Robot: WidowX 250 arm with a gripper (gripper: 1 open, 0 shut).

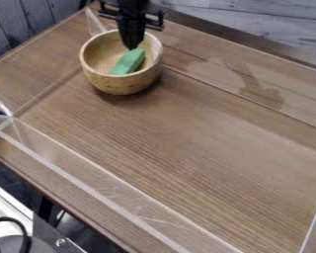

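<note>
A light wooden bowl (121, 84) stands on the table toward the upper left, with a green block (126, 62) inside it. My gripper (133, 42) hangs down from the top of the view at the bowl's far part, just above the green block. It looks shut, and nothing shows between its fingers.
The brown wooden table (188, 158) is bare across the middle, right and front. Clear plastic panels stand along its left and front. A grey wooden wall (267, 20) stands behind it, and dark boards and cables show at the left edge.
</note>
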